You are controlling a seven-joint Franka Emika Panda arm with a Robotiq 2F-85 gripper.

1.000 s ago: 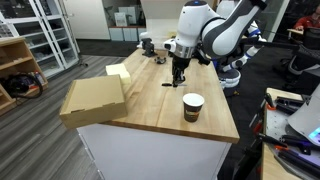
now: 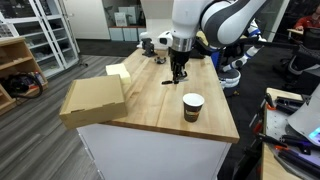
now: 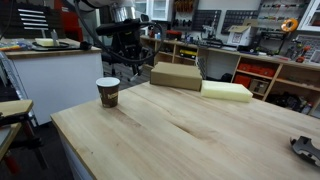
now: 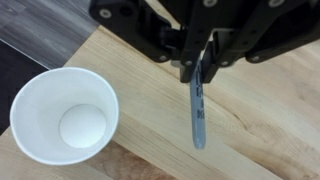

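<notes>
A grey marker (image 4: 198, 115) with dark lettering extends from my gripper, which is shut on it, in the wrist view. Its free end points away from the fingers, above the wooden tabletop. To the left in that view is a paper cup (image 4: 62, 118), upright, with an empty white inside; the marker is beside its opening, not over it. From exterior view 1, the brown cup (image 2: 192, 108) stands near the table's front right, and my gripper (image 2: 178, 77) is raised behind it. Exterior view 2 has the cup (image 3: 108, 93) at the table's left edge.
A cardboard box (image 2: 93, 101) lies at the table's left edge, with a pale yellow block (image 2: 118, 72) behind it. In exterior view 2, a dark metal piece (image 3: 306, 150) sits at the right. Much of the wooden tabletop (image 3: 190, 135) is bare.
The arm has risen and shifted slightly left in exterior view 1, carrying the marker upward. The cup, box and pale block have stayed put.
</notes>
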